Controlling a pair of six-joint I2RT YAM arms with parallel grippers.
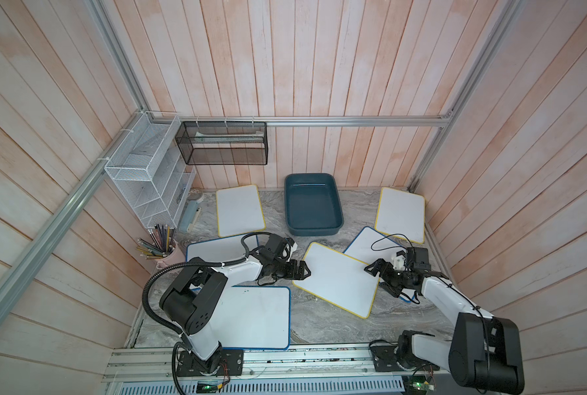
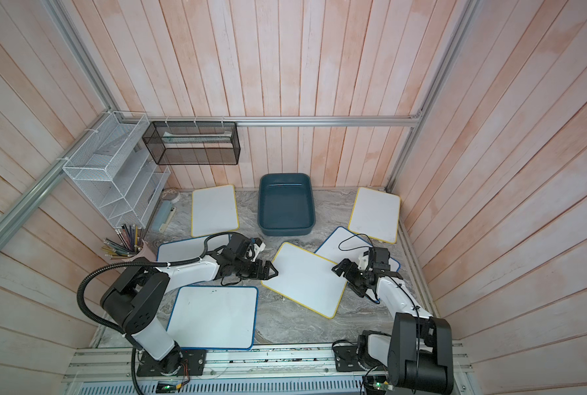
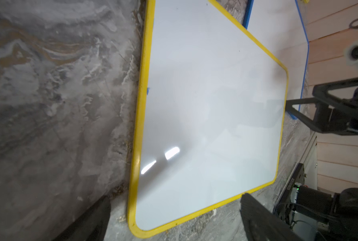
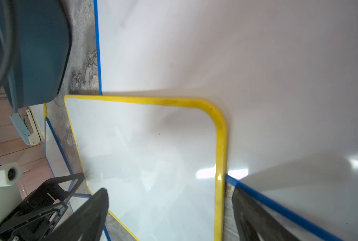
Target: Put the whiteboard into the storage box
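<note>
In the middle of the table a yellow-edged whiteboard point(image 1: 336, 279) lies flat, its right end resting over a blue-edged whiteboard point(image 1: 367, 245). At its left end my left gripper point(image 1: 300, 270) stands open; in the left wrist view the yellow-edged board's near corner shows between the spread fingers. On the opposite side, my right gripper point(image 1: 380, 276) is open at the board's right edge, with that edge showing between its fingers. Neither gripper holds anything. The dark teal storage box point(image 1: 314, 231) sits empty behind the boards.
Other whiteboards lie around: a yellow-edged one point(image 1: 239, 210) back left, another point(image 1: 400, 210) back right, and a blue-edged one point(image 1: 250, 319) front left. A pen cup point(image 1: 168, 253) and white wire shelves point(image 1: 152, 177) stand at the left. Bare table shows in front of the middle board.
</note>
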